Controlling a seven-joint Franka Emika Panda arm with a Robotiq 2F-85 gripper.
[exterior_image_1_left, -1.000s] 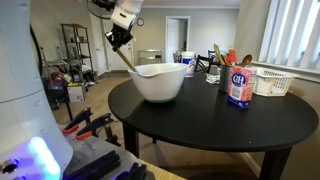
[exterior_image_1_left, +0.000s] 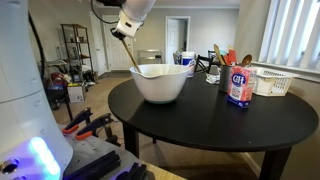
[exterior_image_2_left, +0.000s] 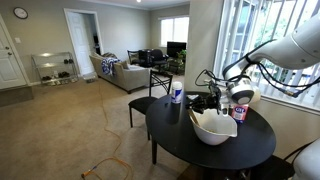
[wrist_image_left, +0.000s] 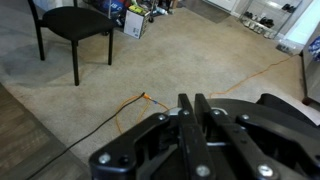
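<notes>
A wooden utensil (exterior_image_1_left: 128, 53) slants down from my gripper (exterior_image_1_left: 121, 36) into a white bowl (exterior_image_1_left: 162, 88) near the table's left edge. The gripper is shut on its upper handle, above and to the left of the bowl's rim. The bowl's wall hides the utensil's lower end. In the second exterior view the white bowl (exterior_image_2_left: 212, 128) sits at the front of the table, below the arm. Dark gripper fingers (wrist_image_left: 185, 112) fill the lower part of the wrist view, where the utensil cannot be made out.
The black round table (exterior_image_1_left: 215, 122) is otherwise clear at front and centre. Right of the bowl are a pink-and-blue carton (exterior_image_1_left: 240, 87), a utensil holder (exterior_image_1_left: 224, 77) and a white basket (exterior_image_1_left: 274, 81). A white-and-blue tub (exterior_image_1_left: 187, 60) stands behind the bowl. A black chair (wrist_image_left: 75, 22) is on the floor.
My gripper has shifted slightly right, and the utensil's upper end has moved with it, so it leans at a steeper angle. The bowl looks unmoved.
</notes>
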